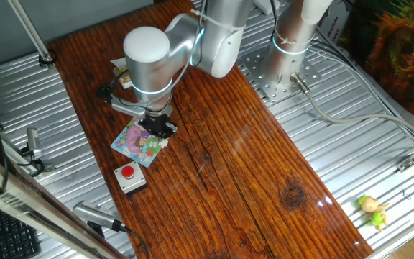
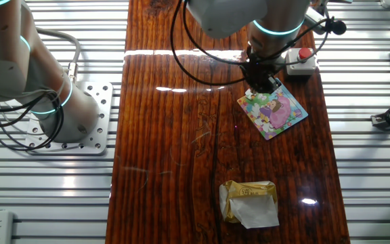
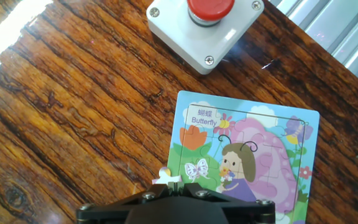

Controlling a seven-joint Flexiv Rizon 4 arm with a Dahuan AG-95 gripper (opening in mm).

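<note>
A square butterfly puzzle (image 3: 241, 162) with a girl and pink wings lies flat on the wooden table, close to one long edge. At its left border in the wrist view, a small whitish puzzle piece (image 3: 165, 177) juts out past the board. My gripper is low over that border, its dark fingertips drawn together right at the piece. Whether any of the piece is between them is hidden. From the side, the gripper (image 2: 266, 85) covers one corner of the puzzle (image 2: 274, 112).
A white box with a red button (image 3: 207, 37) stands near the puzzle by the table edge. A gold-and-white packet (image 2: 249, 203) lies on the table farther along. Much of the wooden table (image 1: 221, 180) is bare.
</note>
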